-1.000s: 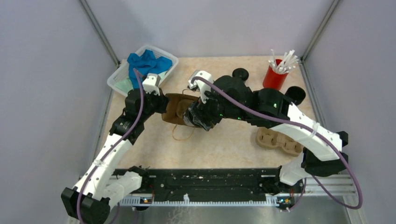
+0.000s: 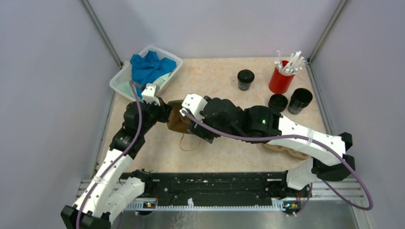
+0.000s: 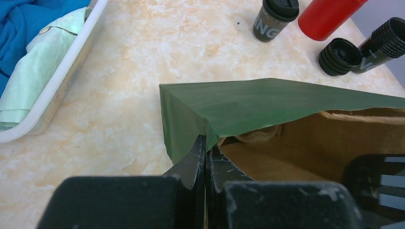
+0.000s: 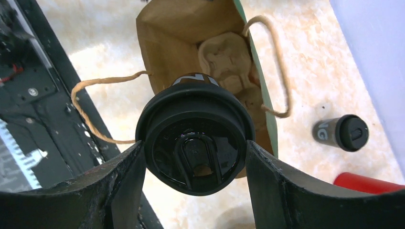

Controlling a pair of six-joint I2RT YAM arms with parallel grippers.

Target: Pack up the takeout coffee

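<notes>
A paper bag (image 2: 177,121), green outside and brown inside, stands open at mid table, a molded cup carrier (image 4: 224,57) inside. My left gripper is shut on the bag's rim at a corner. My right gripper grips a dark coffee cup with black lid (image 4: 200,129) over the bag's opening; the right wrist view shows its lid toward the camera. In the top view the right arm hides much of cup and bag.
A lidded cup (image 2: 245,81), red straw holder (image 2: 279,81), stacked lids (image 2: 278,101) and stacked cups (image 2: 300,100) stand at right. Another carrier (image 2: 282,150) lies under the right arm. A basket (image 2: 119,86) with cloths sits back left.
Both grippers have moved toward the front of the table since a second ago, the left also leftward. The right arm has shifted leftward with the cup.
</notes>
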